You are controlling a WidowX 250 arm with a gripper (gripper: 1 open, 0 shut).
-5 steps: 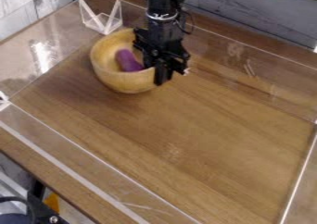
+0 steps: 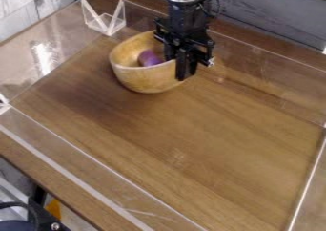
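Note:
A wooden bowl [image 2: 143,77] sits at the back left of the table, with a purple object [image 2: 149,57] inside it. My black gripper [image 2: 180,63] is at the bowl's right rim, its fingers partly over or in the bowl. Whether it is shut on the rim or on anything else I cannot tell, as the fingertips are dark and small.
A clear plastic V-shaped piece [image 2: 105,18] stands behind the bowl at the back left edge. The wooden table [image 2: 204,158] is bare at the front and right. Clear strips run along its side edges.
The bowl has shifted slightly right and back and looks more tilted. My gripper has moved a little with it, and the purple object shows less.

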